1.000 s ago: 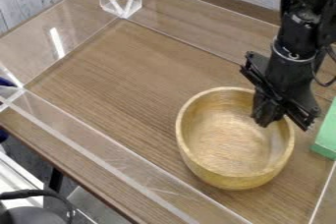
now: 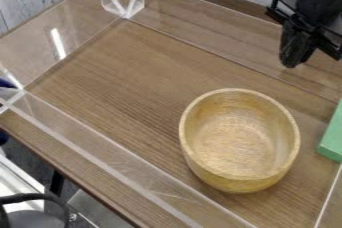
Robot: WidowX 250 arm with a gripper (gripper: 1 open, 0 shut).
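My black gripper [image 2: 291, 50] hangs at the upper right, above the back of the wooden table, pointing down; it appears shut, and I see nothing held at its fingertips. It is well apart from the round, light wooden bowl [image 2: 241, 177], which sits empty on the table at the lower right, in front of and below it.
A green object [image 2: 330, 132] lies at the right edge, beside the bowl. A clear plastic piece [image 2: 122, 0] stands at the back left. Clear panels run along the table's sides. The left and middle of the table are bare.
My gripper has moved up and back, away from over the bowl toward the upper right. The bowl now shows fully and stands where it was.
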